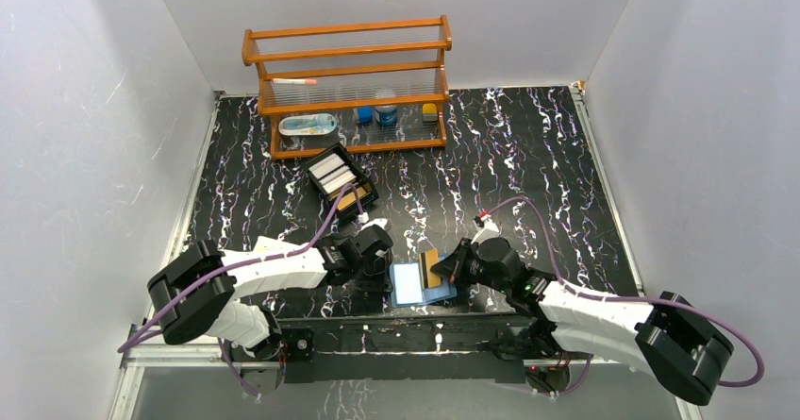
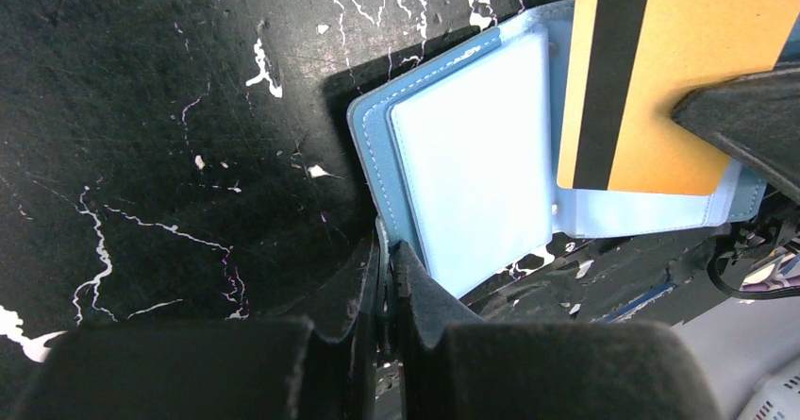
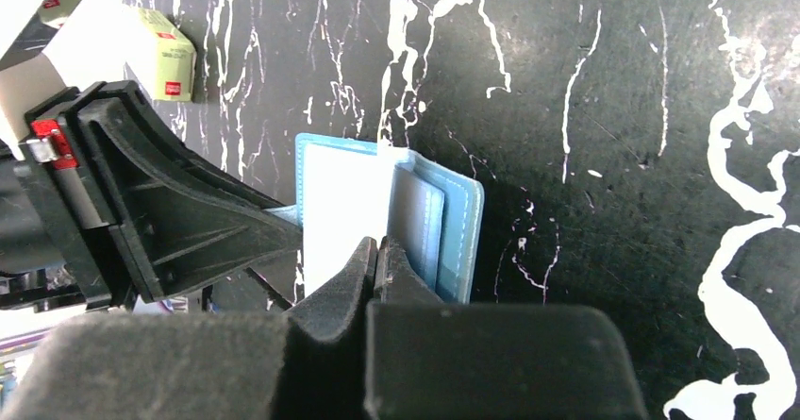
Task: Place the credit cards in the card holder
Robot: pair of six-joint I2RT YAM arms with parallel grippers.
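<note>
The blue card holder (image 2: 472, 156) lies opened out near the table's front edge, its white inner panel (image 1: 408, 283) facing up. My left gripper is shut on the holder's left edge. Over the holder's right half, a gold card (image 2: 660, 109) with a black stripe is pinched in my right gripper, which looks almost fully shut around something so thin. From above, the gold card (image 1: 431, 268) hangs across the holder beside the panel. Its lower edge shows in front of the right-hand pocket in the left wrist view; whether it touches the pocket I cannot tell.
A black box (image 1: 340, 179) with several white and gold cards stands behind the left arm. Farther back is a wooden rack (image 1: 349, 104) with small items on it. The right rear of the table (image 1: 547, 165) is clear.
</note>
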